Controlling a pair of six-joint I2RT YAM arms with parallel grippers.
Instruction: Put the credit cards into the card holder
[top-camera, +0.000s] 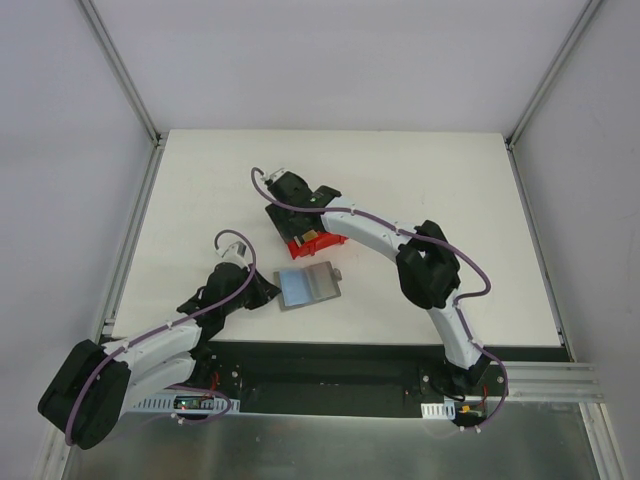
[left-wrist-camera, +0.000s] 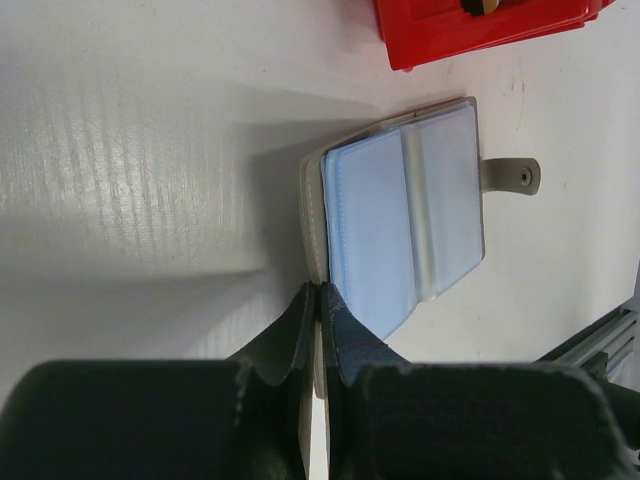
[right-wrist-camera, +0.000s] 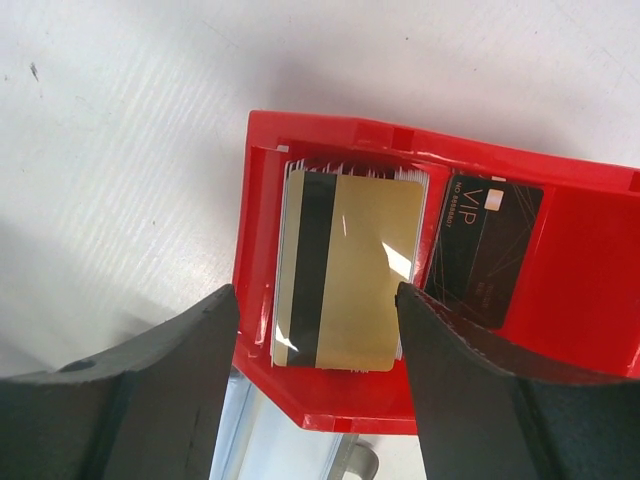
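Note:
A red tray (right-wrist-camera: 250, 200) holds a stack of gold cards (right-wrist-camera: 355, 260) with a dark stripe and a black VIP card (right-wrist-camera: 480, 250). My right gripper is over the gold stack, fingers apart on either side; contact cannot be told. The card holder (left-wrist-camera: 450, 190), with clear and pale blue sleeves and a snap strap, lies open in front of the tray. My left gripper is shut at its left edge, which runs down to the fingertips; whether the edge is between them is unclear.
The white table (top-camera: 460, 200) is clear to the right and behind. The dark front rail (top-camera: 330, 380) runs below the table edge.

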